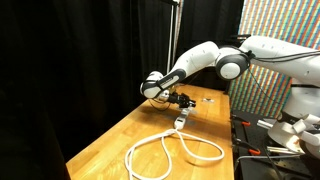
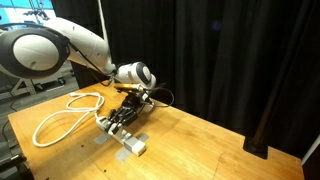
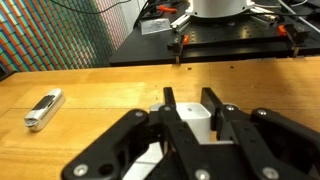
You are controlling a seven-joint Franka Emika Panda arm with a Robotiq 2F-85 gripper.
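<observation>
In the wrist view my gripper is shut on a white block-like piece (image 3: 197, 120), whose lower part is hidden by the fingers. Exterior view 1 has the gripper (image 1: 186, 103) low over the wooden table, the white piece directly beneath it. A white cord (image 1: 140, 150) lies in a wide loop on the near side. From the other side, in exterior view 2, a pale elongated block (image 2: 128, 143) is visible just in front of the dark gripper (image 2: 112, 126). Whether the held piece touches this block I cannot tell.
A small white object (image 3: 45, 110) rests apart on the table, left in the wrist view. The robot's black base plate (image 3: 230, 40) borders the table. Black curtains (image 2: 220, 60) stand behind. Bare wood (image 2: 220, 150) extends to the right in exterior view 2.
</observation>
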